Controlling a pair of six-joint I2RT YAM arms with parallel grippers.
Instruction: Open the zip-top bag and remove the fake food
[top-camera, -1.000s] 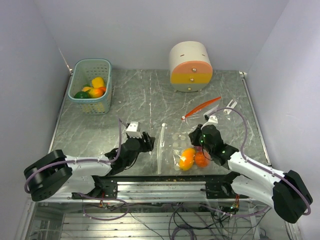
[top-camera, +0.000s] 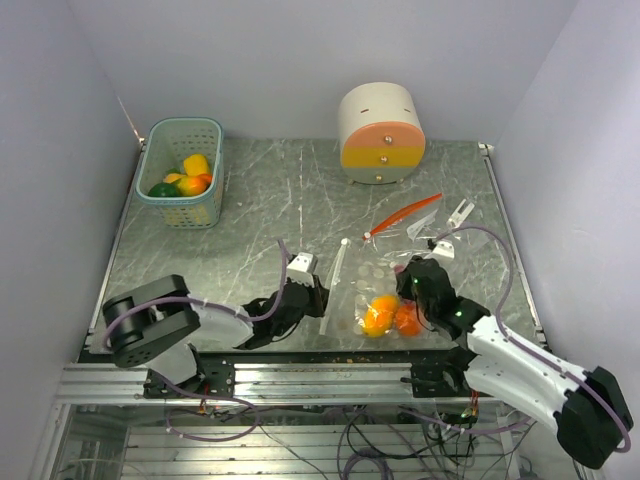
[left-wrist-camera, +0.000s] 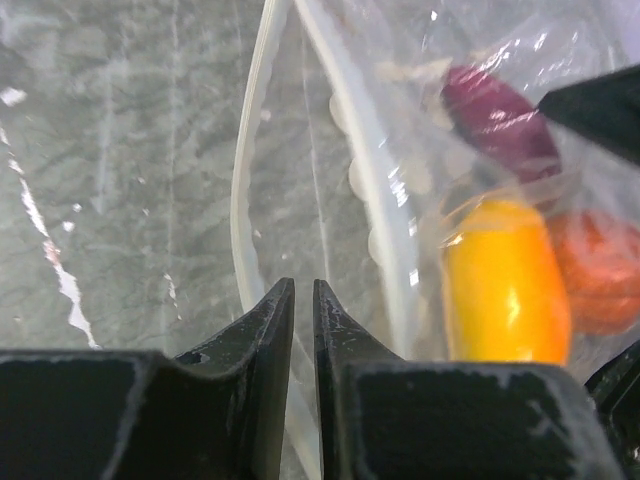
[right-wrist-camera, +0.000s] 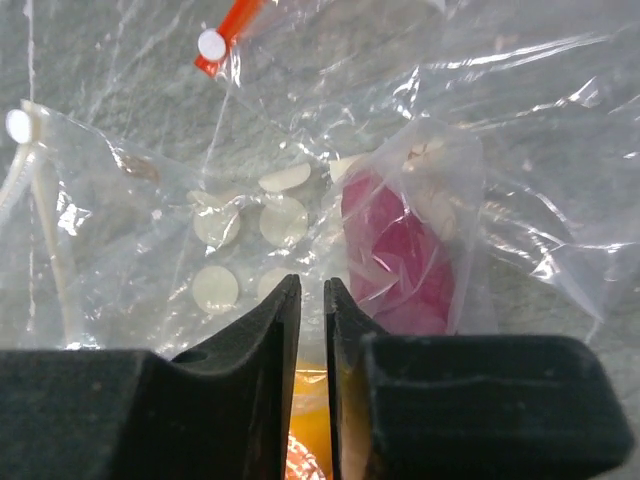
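The clear zip top bag (top-camera: 365, 285) lies on the front right of the counter, holding yellow (left-wrist-camera: 505, 285) and orange (left-wrist-camera: 595, 270) fake food and a dark red piece (right-wrist-camera: 395, 250). My left gripper is shut on the bag's white zip edge (left-wrist-camera: 390, 230) at the bag's left side. My right gripper hangs over the food inside the bag, its fingertips slightly apart, with plastic film around them.
A basket of fake fruit (top-camera: 175, 206) stands at the back left, a rounded cream box (top-camera: 370, 120) at the back centre. An orange-zipped bag (top-camera: 405, 212) lies behind the bag. The middle left counter is clear.
My left gripper has moved right onto the bag's edge, which has shifted rightward with it. My right gripper has moved slightly right, over the dark red piece.
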